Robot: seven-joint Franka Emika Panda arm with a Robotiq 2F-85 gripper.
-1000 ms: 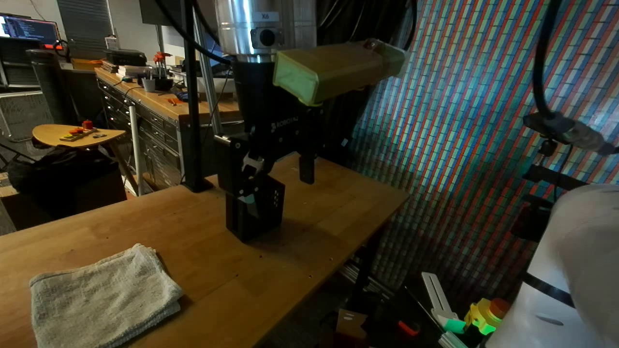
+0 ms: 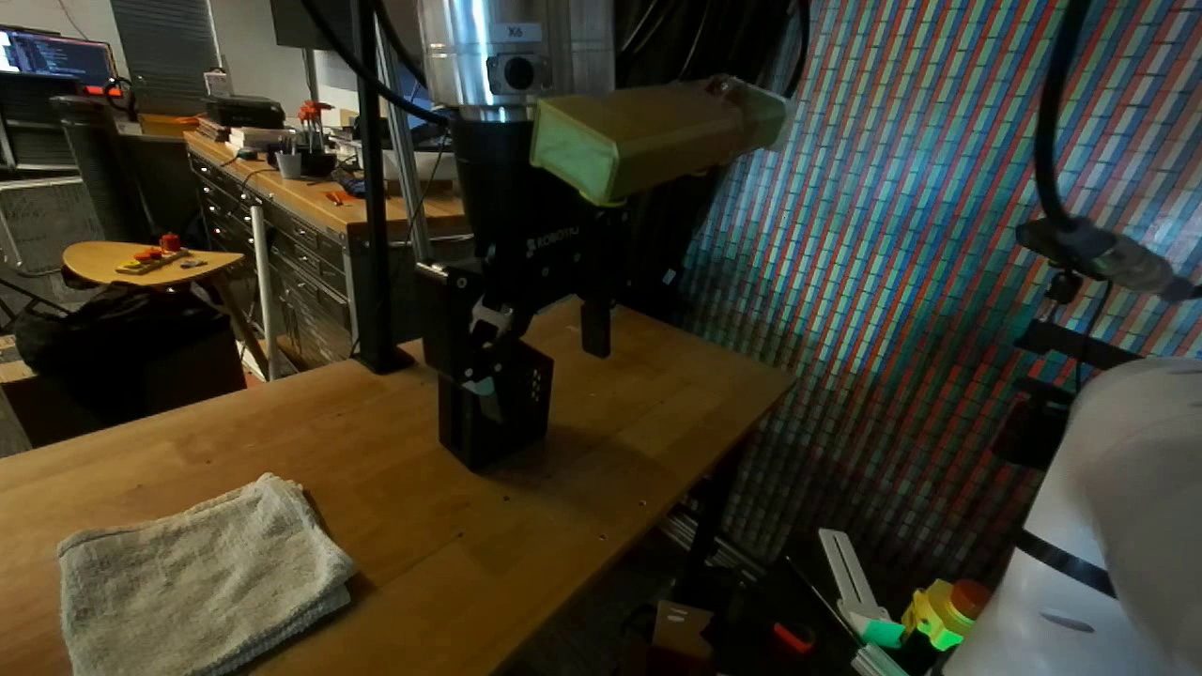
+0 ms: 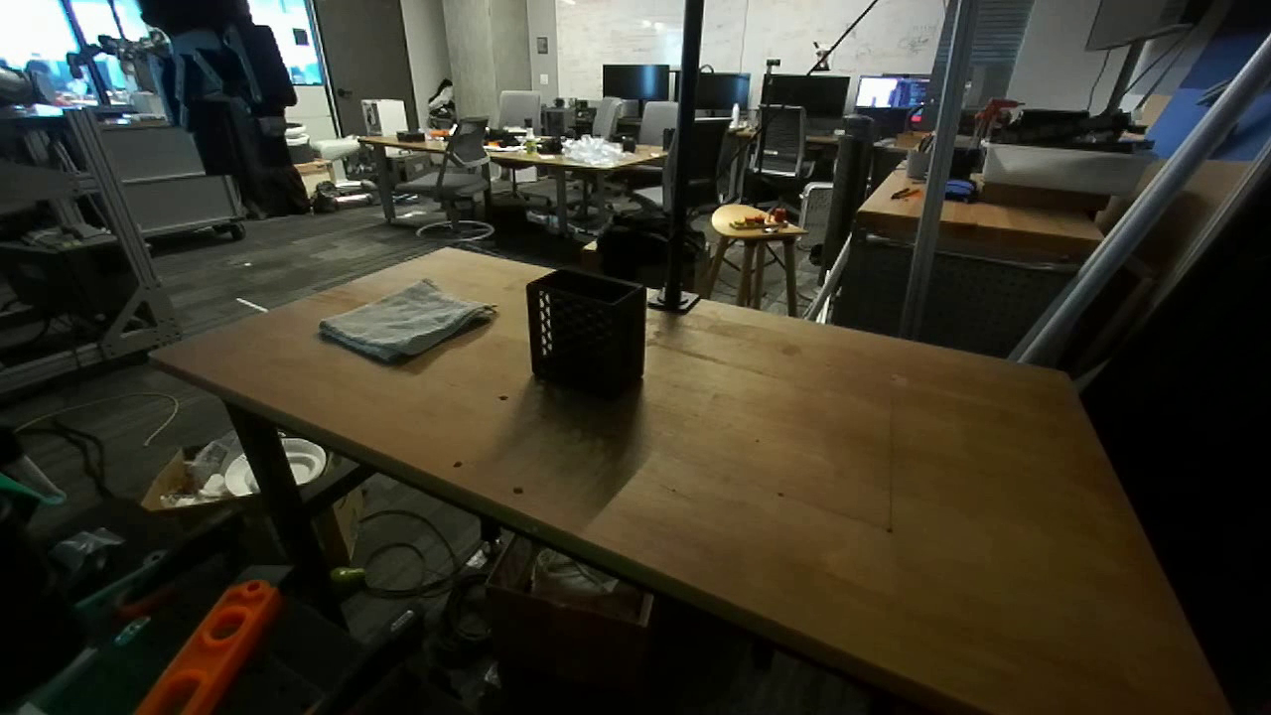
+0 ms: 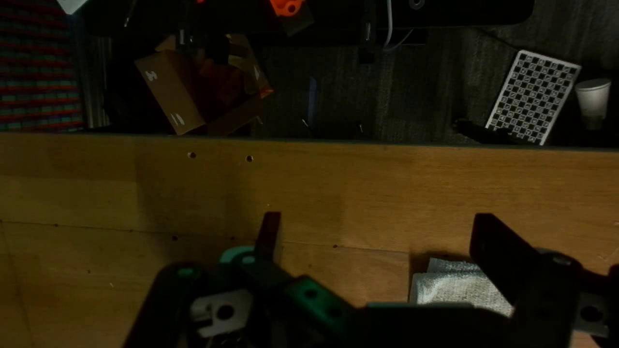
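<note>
My gripper [image 2: 546,359] hangs over the table [image 2: 389,445] with its fingers wide apart. In the wrist view bare wood shows between the fingertips of the open gripper, and nothing is held. Behind one finger in exterior view 1 stands a black box [image 2: 530,411], partly covered by the gripper. Exterior view 2 shows the same black box [image 3: 586,332] upright, with perforated sides and an open top. A folded grey cloth [image 2: 203,575] lies flat on the table, apart from the box; in the wrist view the cloth [image 4: 458,287] is partly hidden behind a finger.
A dark upright post [image 3: 682,155] rises at the table's far edge, close to the box. Wide bare wood [image 3: 906,500] lies on the right in exterior view 2. Cardboard boxes [image 4: 174,87] sit on the floor beyond the table edge.
The scene looks slightly dimmer now. Gripper, box and cloth show no visible movement.
</note>
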